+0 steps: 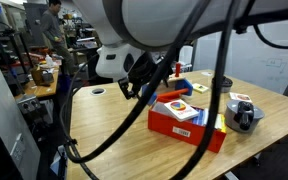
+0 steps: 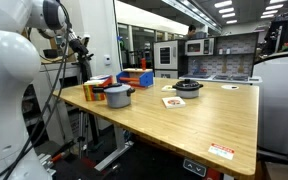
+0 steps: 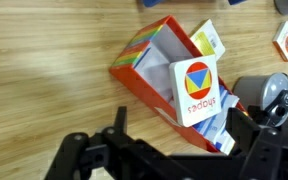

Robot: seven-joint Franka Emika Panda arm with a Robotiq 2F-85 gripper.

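Observation:
A red open-topped box (image 1: 174, 128) stands on the wooden table in exterior view 1, holding several packets. Among them is a white carton (image 3: 195, 90) with a red, blue and yellow emblem. The wrist view looks down on this box (image 3: 123, 72); the carton sits in its middle, leaning over the other packets. My gripper is open with nothing between its fingers, and the box lies beyond and between the fingertips in that view. Cables and the arm partly cover the gripper in exterior view 1.
Right of the box stands a grey lidded pot (image 1: 243, 116). A dark pot (image 2: 187, 88) stands farther along the table, with a flat white and orange packet (image 2: 173, 102) near it. A blue and red wooden toy stands toward the far side. Bare wood (image 3: 44, 100) lies left of the box.

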